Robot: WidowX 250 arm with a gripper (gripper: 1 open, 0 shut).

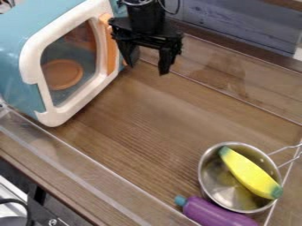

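Observation:
My black gripper [148, 58] hangs at the top centre, open, its two fingers apart with nothing visible between them, beside the orange side of a toy microwave [58, 109]. That blue and white microwave stands at the left with its door facing me, an orange round plate [62, 74] inside. At the lower right a steel pot [220, 184] holds a yellow banana [248, 172]. A purple eggplant [216, 214] lies below the pot, at the bottom edge.
The middle of the wooden worktop [136, 141] is clear. A grey-blue wall [236, 40] runs along the back right. The worktop's edge and dark cables are at the lower left.

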